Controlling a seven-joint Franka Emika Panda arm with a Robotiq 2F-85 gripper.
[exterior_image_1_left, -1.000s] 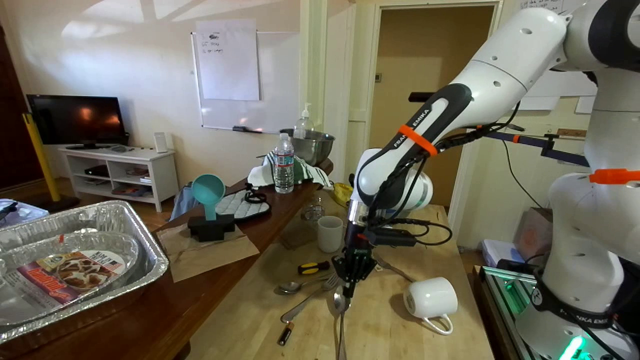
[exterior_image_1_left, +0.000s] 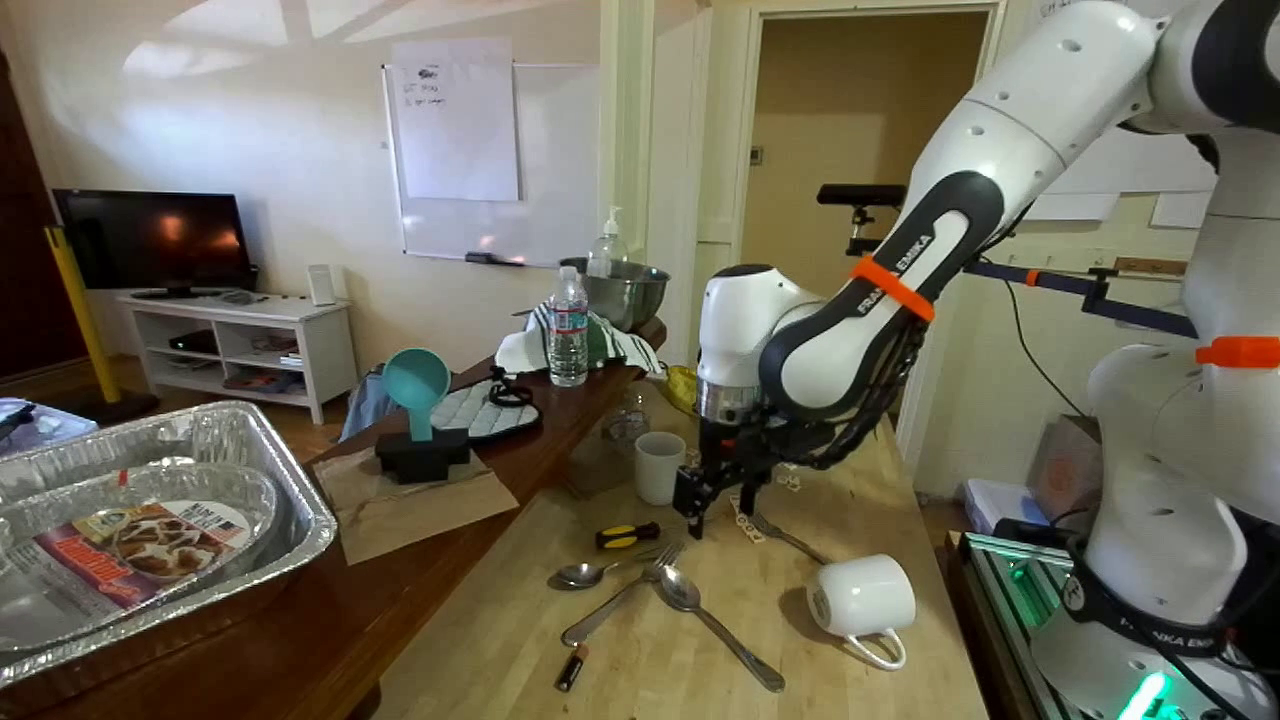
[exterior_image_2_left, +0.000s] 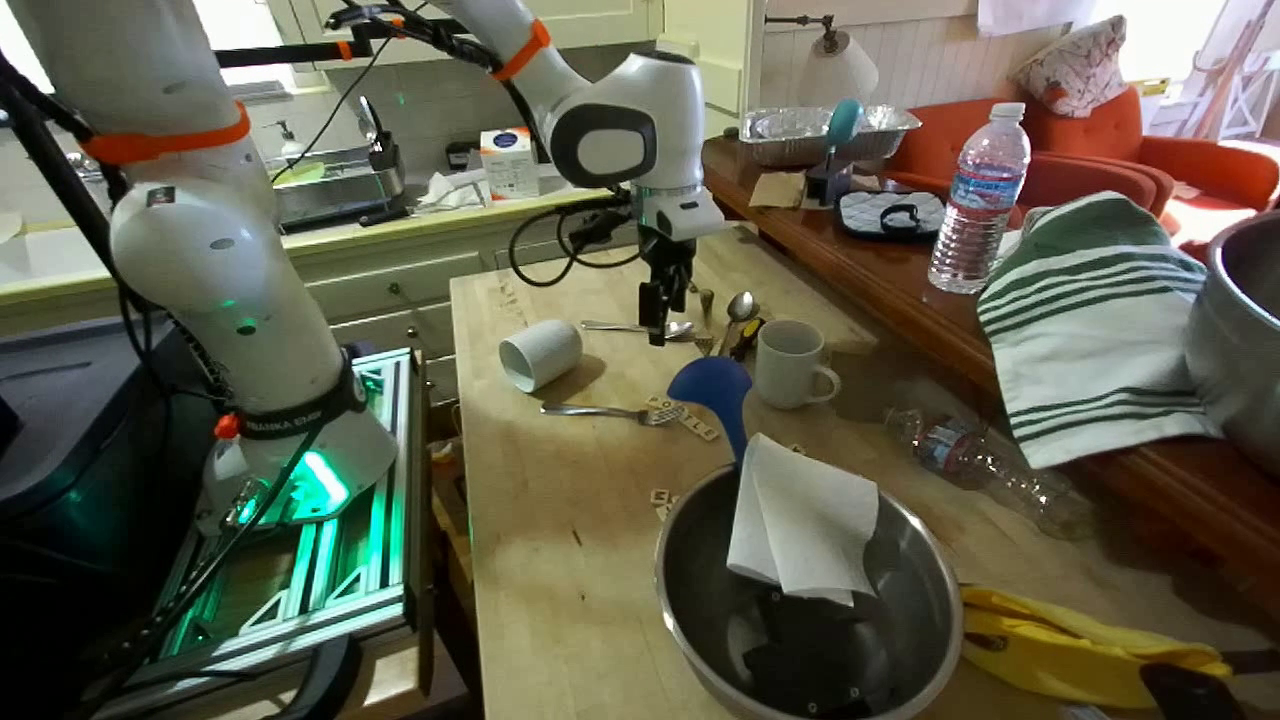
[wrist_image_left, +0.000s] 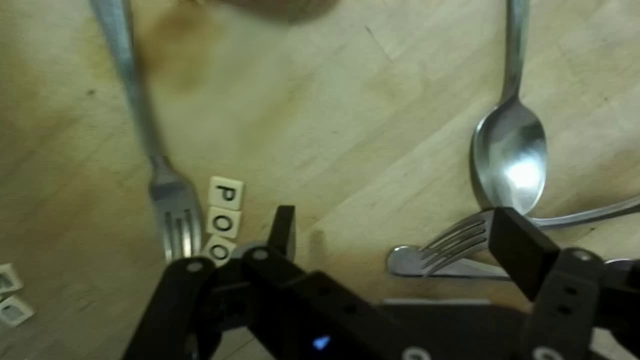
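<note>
Above the wooden table my gripper (exterior_image_1_left: 721, 510) stands open, its fingers wide apart with nothing between them in the wrist view. Below its right finger, a fork (wrist_image_left: 459, 240) has its tines over the end of another utensil. Its handle runs toward the right edge. A spoon (wrist_image_left: 511, 156) lies beside that fork, bowl close to the tines; its long handle (exterior_image_1_left: 738, 650) points toward the near right. To the left, a second fork (wrist_image_left: 175, 210) rests alongside letter tiles (wrist_image_left: 223, 222). Another spoon (exterior_image_1_left: 581, 576) is near the screwdriver (exterior_image_1_left: 627, 535).
A white mug (exterior_image_1_left: 861, 595) lies on its side; another mug (exterior_image_1_left: 659, 468) stands upright. A battery (exterior_image_1_left: 572, 667) lies near the front. A blue utensil (exterior_image_2_left: 716, 390) and a steel bowl (exterior_image_2_left: 684, 618) holding white paper occupy the other end.
My gripper has moved away from the spoon, toward the far side, and turned. The spoon has swung round: its handle now points to the near right instead of straight toward the camera.
</note>
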